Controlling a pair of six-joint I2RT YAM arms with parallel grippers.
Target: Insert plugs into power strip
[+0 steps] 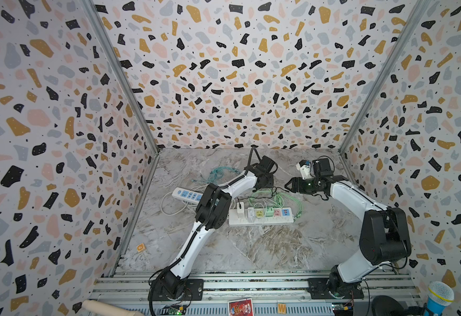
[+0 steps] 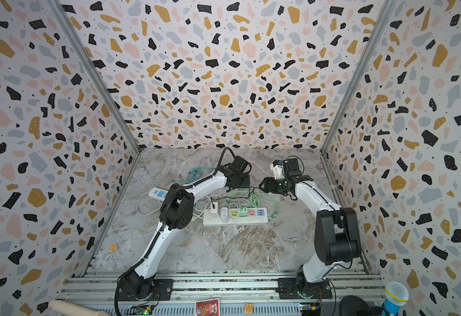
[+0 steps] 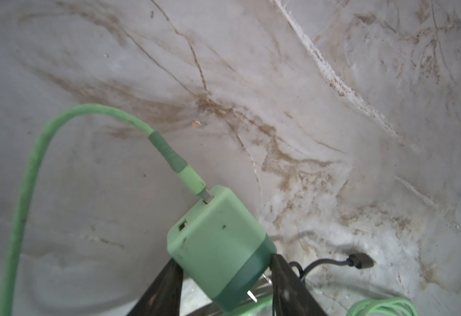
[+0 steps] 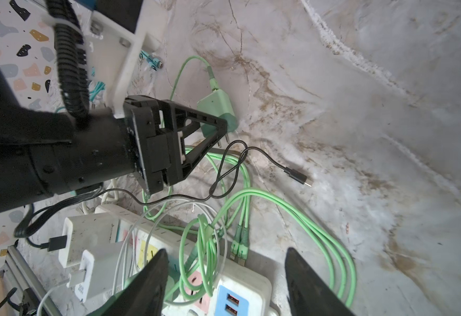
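A light green charger block [image 3: 220,237] with a green cable in its end lies between the fingertips of my left gripper. The fingers stand close against its two sides; whether they press on it is unclear. Its metal prongs [image 4: 222,143] point toward the front, off the power strip. The white power strip [image 1: 262,221] lies in front, with white plugs [image 1: 240,209] at its left and a green plug [image 1: 269,211] near its middle. My right gripper is open and empty, behind and right of the strip's right end.
Loops of green cable [image 4: 314,237] and a black cable with a bare connector [image 4: 297,174] lie behind the strip. A second strip [image 1: 186,195] and teal cables [image 1: 220,172] sit at the left. Clear table lies in front and at right.
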